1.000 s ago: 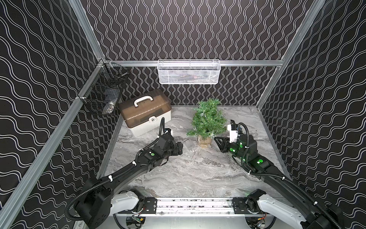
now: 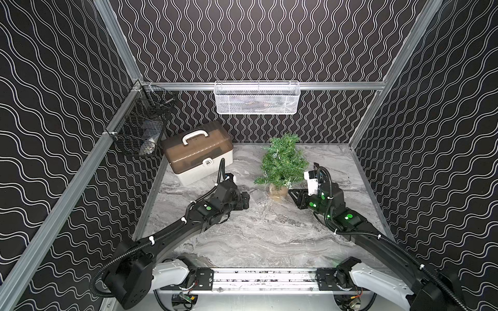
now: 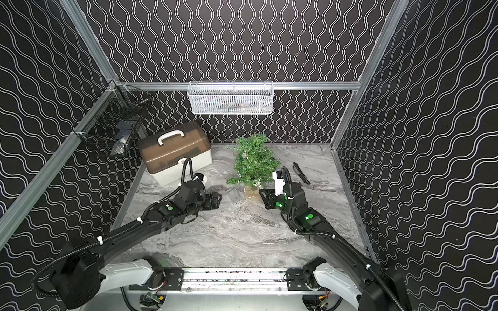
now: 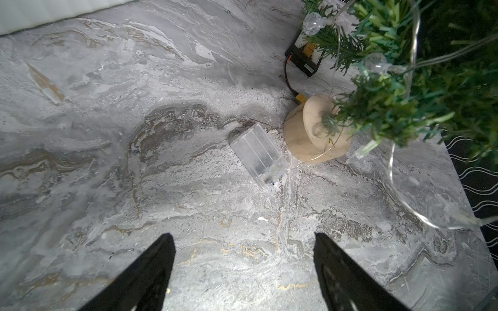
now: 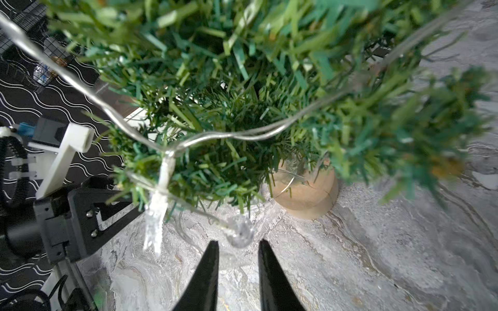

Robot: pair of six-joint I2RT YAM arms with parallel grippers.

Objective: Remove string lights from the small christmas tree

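Note:
A small green tree stands on a round wooden base. A clear light string with clear bulbs is draped over its branches. Joined by a thin wire, a clear battery box lies beside the base. My right gripper is partly open at the tree's lower right; one bulb hangs just beyond its fingertips, and no firm hold on it shows. Left of the base, my left gripper is open over bare tabletop, with nothing between its fingers.
A brown-lidded toolbox stands at the back left. A black slim tool lies right of the tree. A white mesh basket hangs on the back wall. The front of the table is clear.
My right gripper came slightly left, closer to the tree's base. The left arm has hardly moved, and the tree stays in place.

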